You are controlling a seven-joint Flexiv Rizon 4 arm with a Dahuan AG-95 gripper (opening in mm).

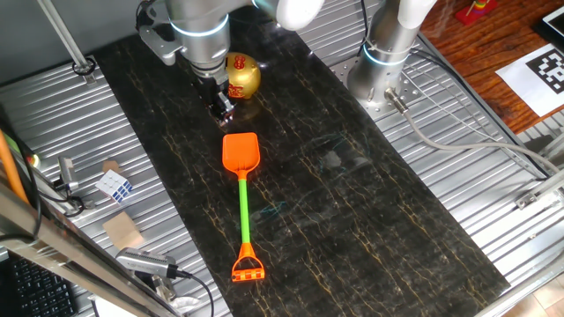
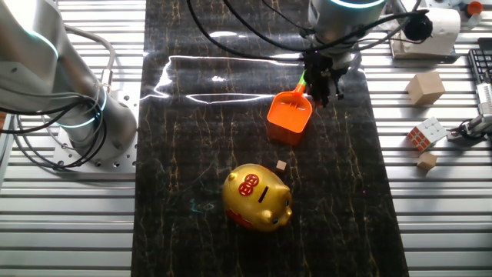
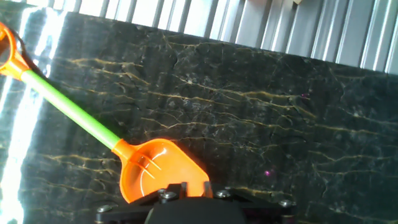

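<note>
A toy shovel lies on the dark marbled table, with an orange scoop point(image 1: 241, 153), a green shaft point(image 1: 245, 211) and an orange handle point(image 1: 248, 264). My gripper point(image 1: 226, 116) points down just beyond the scoop's front edge in exterior view 1. Low in the wrist view, its fingertips point(image 3: 183, 189) show close together in front of the scoop point(image 3: 163, 169). Whether they are open or shut is unclear. A golden piggy bank point(image 2: 257, 198) with red markings stands near the gripper. Beside it, a tiny wooden cube point(image 2: 281, 165) rests on the table.
Off the table's edge, on the ribbed metal surface, are a Rubik's cube point(image 2: 427, 134) and wooden blocks point(image 2: 425, 88). My own base point(image 1: 381, 75) stands at the opposite edge. Much of the table beside the shovel is clear.
</note>
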